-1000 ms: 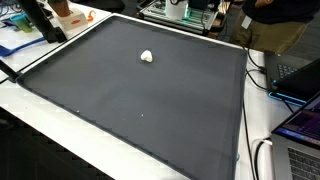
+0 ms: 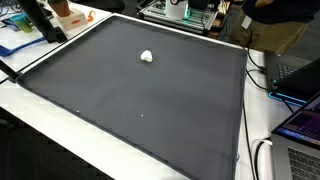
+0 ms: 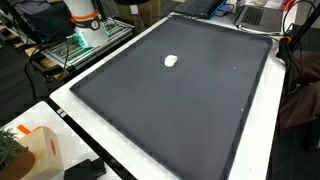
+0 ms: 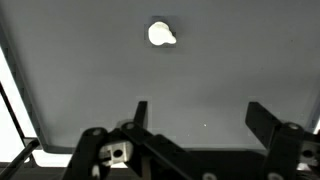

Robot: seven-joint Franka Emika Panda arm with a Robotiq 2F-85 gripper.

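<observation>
A small white object (image 2: 147,56) lies alone on the dark grey board. In exterior view 2 the same white piece (image 3: 171,61) shows toward the board's far part. Seen from the wrist, the white object (image 4: 161,34) is rounded with a short nub at one side, near the top of the picture. My gripper stands open above the board, its two black fingers wide apart with only bare board between them. The white object is beyond the fingertips, apart from them. Neither exterior view shows the fingers clearly.
The dark board (image 3: 150,110) is otherwise clear, with a white table edge (image 2: 110,146) around it. A laptop (image 2: 297,155) and cables are along the right in exterior view 1. A cardboard-coloured box (image 3: 40,150) stands at lower left in exterior view 2.
</observation>
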